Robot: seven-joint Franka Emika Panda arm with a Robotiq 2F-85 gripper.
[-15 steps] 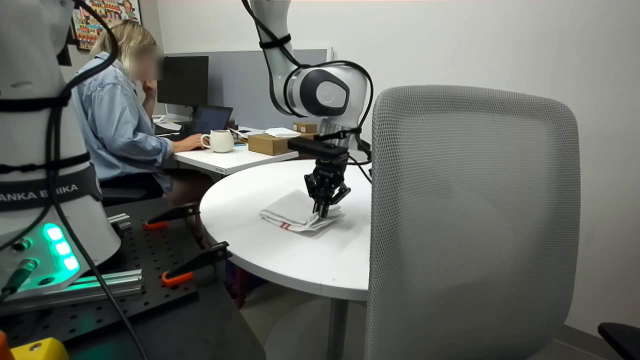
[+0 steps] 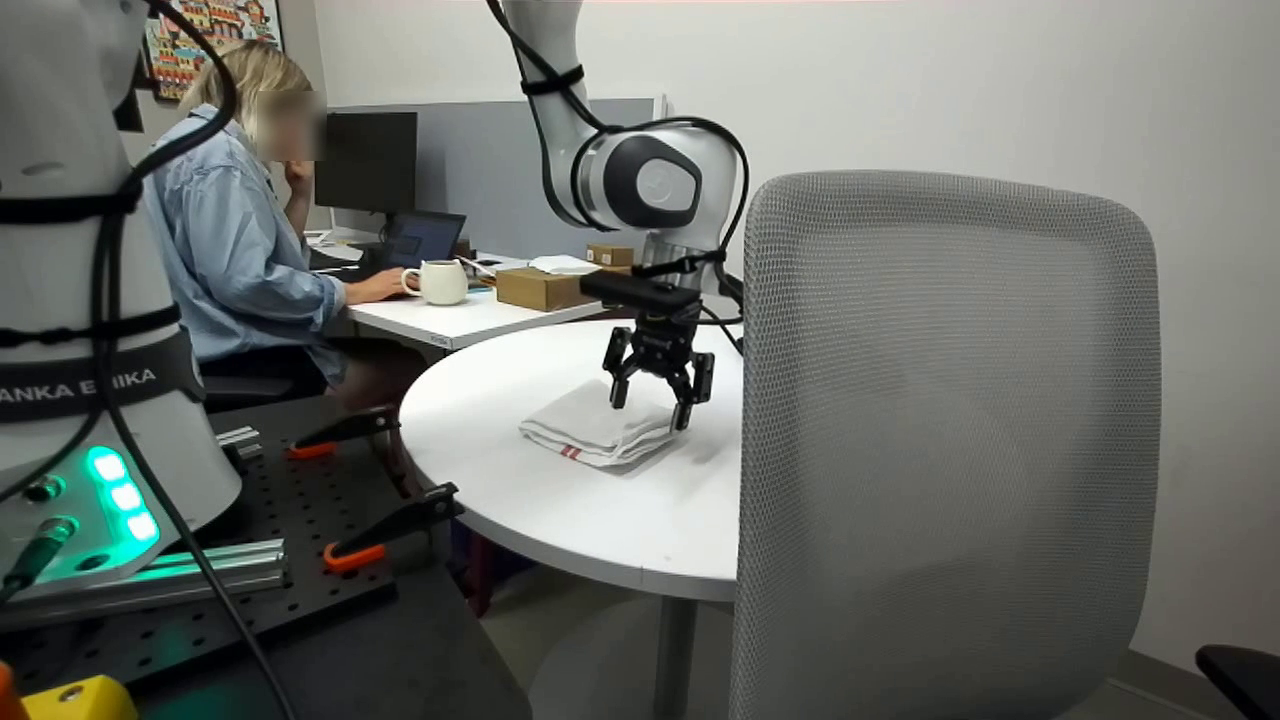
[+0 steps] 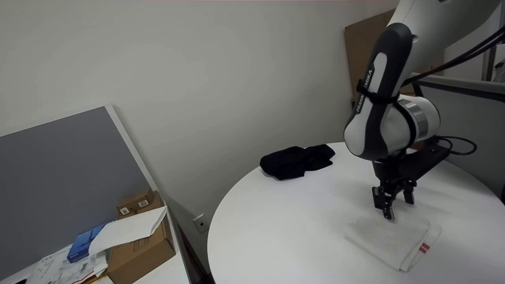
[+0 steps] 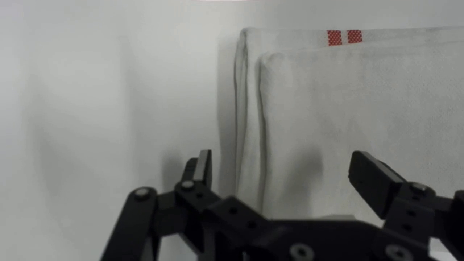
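Observation:
A folded white cloth (image 2: 590,422) with two short red stripes lies flat on the round white table (image 2: 540,516). My gripper (image 2: 650,412) is open above the cloth's edge, its fingers spread apart. In the wrist view, the left finger (image 4: 203,167) is over bare table just outside the folded edge of the cloth (image 4: 313,100), while the right finger (image 4: 374,180) is over the cloth itself. Nothing is held between them. Exterior view 2 shows the gripper (image 3: 399,206) over the far side of the cloth (image 3: 390,239).
A crumpled black cloth (image 3: 297,161) lies at the table's edge near the wall. A grey mesh chair (image 2: 948,456) hides part of the table. A person (image 2: 246,228) sits at the neighbouring desk, with a mug (image 2: 441,283) there. Much of the table is clear.
The gripper's fingers were close together at the cloth's edge, with fabric bunched there. Now they are spread wide and the cloth's edge lies flatter.

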